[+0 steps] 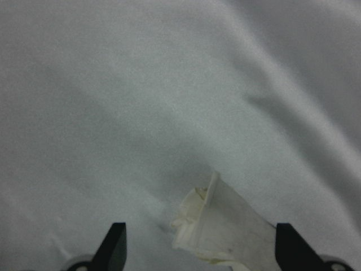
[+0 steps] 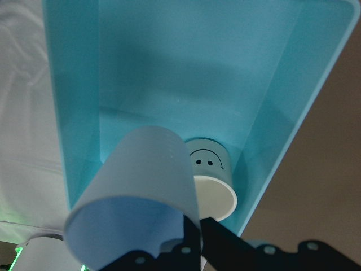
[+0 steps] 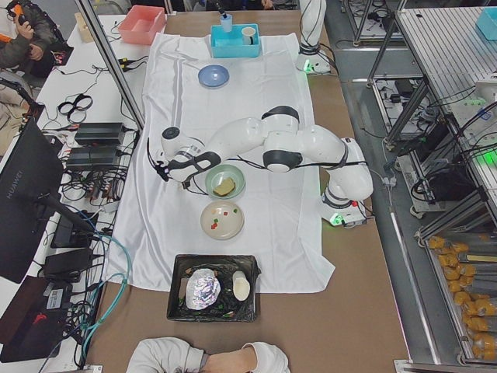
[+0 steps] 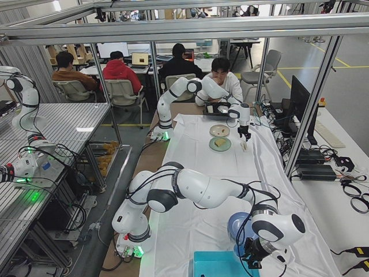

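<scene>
My right gripper is shut on a pale blue cup (image 2: 130, 175), held tilted over the turquoise bin (image 2: 192, 68). A white cup with a smiley face (image 2: 208, 158) is inside the bin. My left gripper stands open low over the white cloth, with a crumpled pale wrapper-like piece (image 1: 231, 226) between and beyond its fingertips; whether it touches is unclear. In the camera left view, that gripper is left of a green plate (image 3: 237, 175).
A blue plate (image 3: 213, 75) lies in front of the bin. A beige plate (image 3: 221, 225) and a black tray (image 3: 178, 311) with foil sit nearer the person. The cloth between the blue and green plates is mostly clear.
</scene>
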